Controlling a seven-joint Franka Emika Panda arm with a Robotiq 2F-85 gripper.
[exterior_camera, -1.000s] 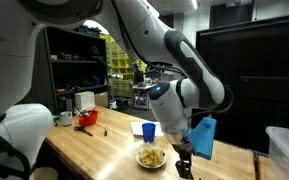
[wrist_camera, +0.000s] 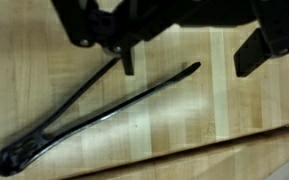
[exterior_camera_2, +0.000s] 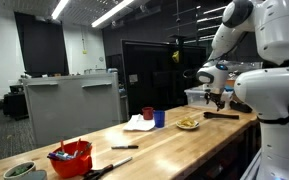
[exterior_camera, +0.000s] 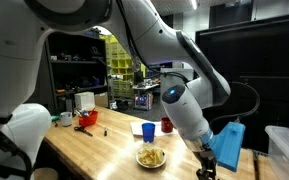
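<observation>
Black tongs [wrist_camera: 94,118] lie on the wooden table below my gripper, close to the table edge, with their arms spread and the joined end at lower left. My fingers stand wide apart with the tip of one tongs arm showing between them. The left finger [wrist_camera: 126,58] overlaps the upper arm of the tongs in the wrist view; contact cannot be told. In exterior view 1 the gripper [exterior_camera: 206,172] hangs low over the right part of the table. A white bowl [exterior_camera: 151,158] with yellowish contents sits to its left.
A blue cup [exterior_camera: 148,131] and a red cup [exterior_camera: 166,125] stand behind the bowl. A red basket [exterior_camera_2: 70,163] with utensils and dark-handled tools [exterior_camera_2: 109,168] occupy the other end, and a white cloth lies by the cups. A clear bin [exterior_camera: 285,145] stands at the right.
The arm and gripper have moved rightward in exterior view 1, away from the bowl. The bowl and cups have stayed in place.
</observation>
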